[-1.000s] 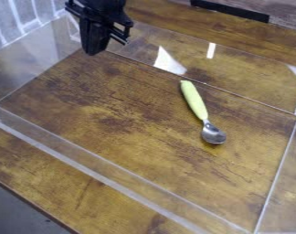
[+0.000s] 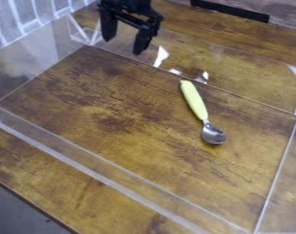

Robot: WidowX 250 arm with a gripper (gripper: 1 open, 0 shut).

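Note:
A spoon point(image 2: 197, 108) with a pale yellow handle and a steel bowl lies on the wooden floor inside a clear-walled enclosure, right of centre, bowl toward the front. My black gripper point(image 2: 126, 33) is at the top left, over the back of the enclosure and well away from the spoon. It is slightly blurred; its fingers appear apart, with nothing seen between them.
Clear plastic walls point(image 2: 65, 163) surround the work area. The wooden floor point(image 2: 101, 110) left of and in front of the spoon is bare. A white barred structure stands at the top left corner.
My gripper has shifted rightward and slightly up along the back, its shape changing as it moves. The spoon lies where it was.

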